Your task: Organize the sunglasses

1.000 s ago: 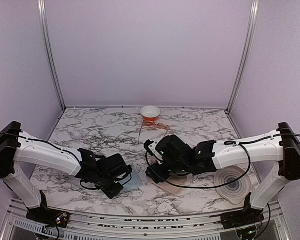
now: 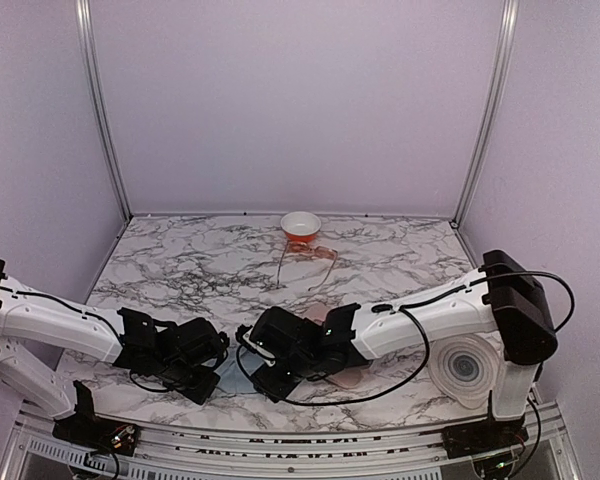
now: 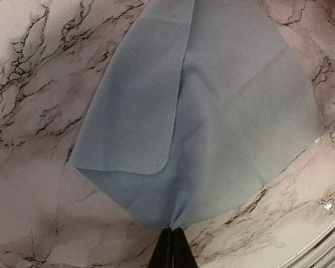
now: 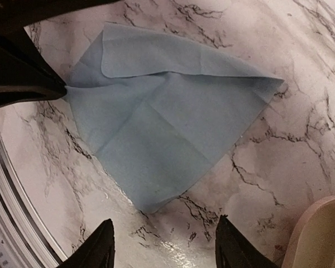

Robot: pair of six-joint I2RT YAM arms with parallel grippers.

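A light blue cloth (image 3: 223,106) lies on the marble table with a long fold along one side. Creases run to a corner where my left gripper is shut on it; the left fingers also reach that corner in the right wrist view. My right gripper is open beside the cloth's nearest corner (image 4: 149,205), with nothing between its fingers. Clear, pinkish glasses (image 2: 307,249) stand at the back of the table, temples toward me. A pinkish open case (image 4: 318,234) shows at the right wrist view's edge, mostly hidden by the right arm from the top.
Behind the glasses stands a white and orange bowl (image 2: 301,225). A round ringed mat (image 2: 465,369) lies at the front right. Both grippers are close together over the cloth; the back left of the table is free.
My right gripper has moved left and come in over the cloth. The left gripper moved left and toward the front edge, and the cloth shifted left with it.
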